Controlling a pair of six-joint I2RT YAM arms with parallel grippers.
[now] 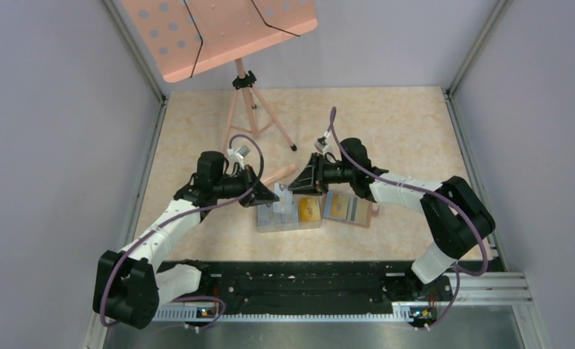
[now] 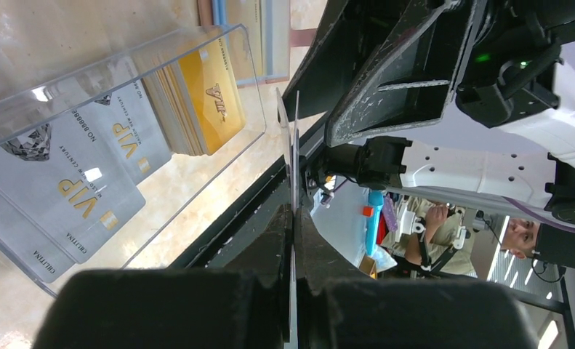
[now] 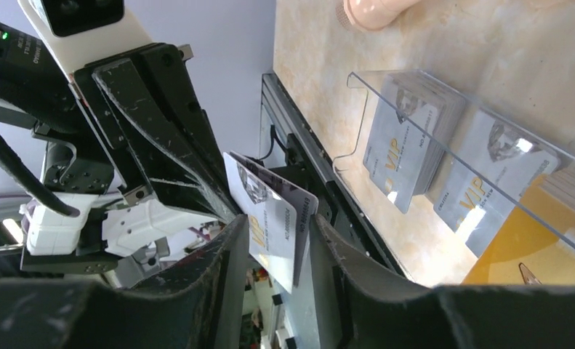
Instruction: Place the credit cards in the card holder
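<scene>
Two silver VIP cards (image 1: pixel 283 200), slightly fanned apart, stand on edge above the clear tray. In the left wrist view the cards (image 2: pixel 292 153) show almost edge-on, and my left gripper is shut on them. My right gripper is part open, its two fingers apart with the near side of the silver cards (image 3: pixel 273 233) in line with the gap. Whether either finger touches a card I cannot tell. A flat pink-edged card holder (image 1: pixel 348 209) with yellow, blue and grey bands lies right of the tray, partly under the right arm.
The clear tray (image 1: pixel 289 226) below the grippers holds silver cards (image 2: pixel 81 174) and yellow cards (image 2: pixel 215 102). Behind it lies a pink rod-like object (image 1: pixel 278 174). A pink tripod stand (image 1: pixel 248 109) rises at the back. Bare table lies at far right.
</scene>
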